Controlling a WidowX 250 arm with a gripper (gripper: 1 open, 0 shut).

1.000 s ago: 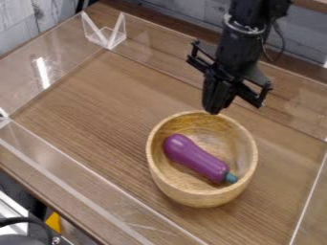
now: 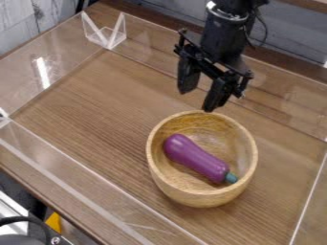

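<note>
My black gripper (image 2: 212, 86) hangs in the upper middle of the camera view, open, above and behind a round wooden bowl (image 2: 163, 172). A purple eggplant-like object (image 2: 194, 155) with a teal end lies diagonally inside the bowl, apart from the gripper.
A small clear plastic V-shaped piece (image 2: 105, 31) stands at the back left. The wooden table (image 2: 76, 115) is clear to the left and right of the bowl. A dark cable or object lies at the lower left edge.
My gripper has shifted left and risen a little, and its fingers have opened. The bowl and purple object have not moved.
</note>
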